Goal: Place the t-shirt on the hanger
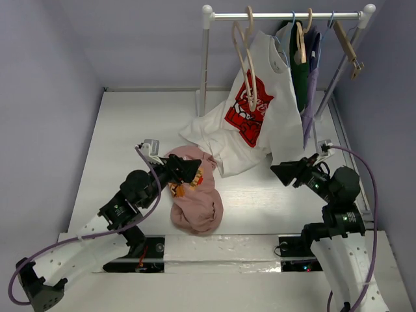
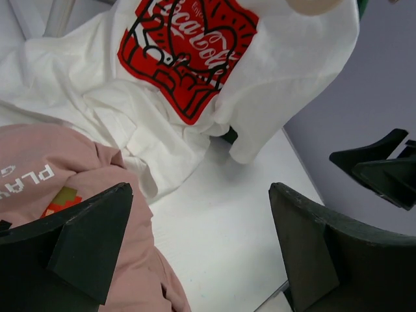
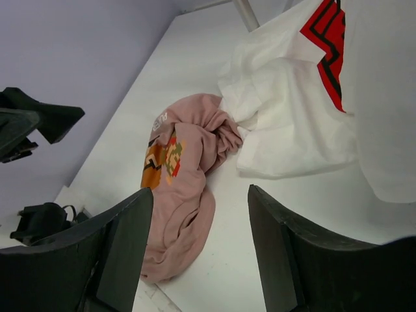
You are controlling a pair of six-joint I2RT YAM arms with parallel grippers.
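Observation:
A pink t-shirt with a printed patch lies crumpled on the white table, also visible in the left wrist view and right wrist view. My left gripper is open above its upper part, holding nothing. My right gripper stands open to the right, beside the low end of a white shirt with a red print, which hangs from the rack and spreads onto the table. Wooden hangers hang on the rail in front of that shirt.
The rack's rail spans the back, with green and purple garments and another wooden hanger at the right. The table is clear at the left and between the two arms. Walls close in both sides.

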